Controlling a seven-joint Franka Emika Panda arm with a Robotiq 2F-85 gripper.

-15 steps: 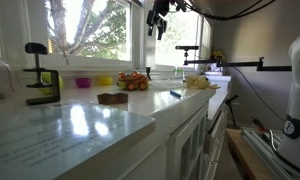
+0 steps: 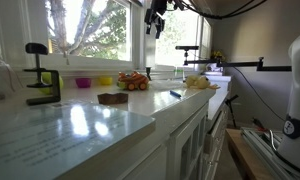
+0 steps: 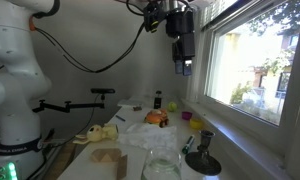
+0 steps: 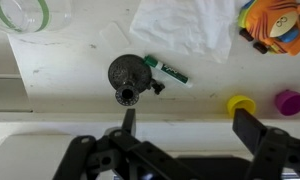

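Observation:
High above the white counter hangs my gripper, its two fingers wide apart at the bottom of the wrist view with nothing between them. Below it lie a green marker (image 4: 168,71) and a black stand (image 4: 129,75). A white cloth (image 4: 185,22) is spread farther from the window, with an orange toy (image 4: 275,22) at its side. Close to the sill stand a yellow cup (image 4: 241,104) and a purple cup (image 4: 289,102). In exterior view 2, the gripper (image 3: 183,67) points down, well clear of everything.
A clear glass container (image 3: 163,166) stands at the near end of the counter. On the side away from the window lies a yellow plush toy (image 3: 97,134). The window (image 3: 255,65) and its sill bound the other side. Air around the gripper is free.
In exterior view 1 my gripper has shifted or turned slightly, showing a little wider toward the left. The objects on the counter have not moved.

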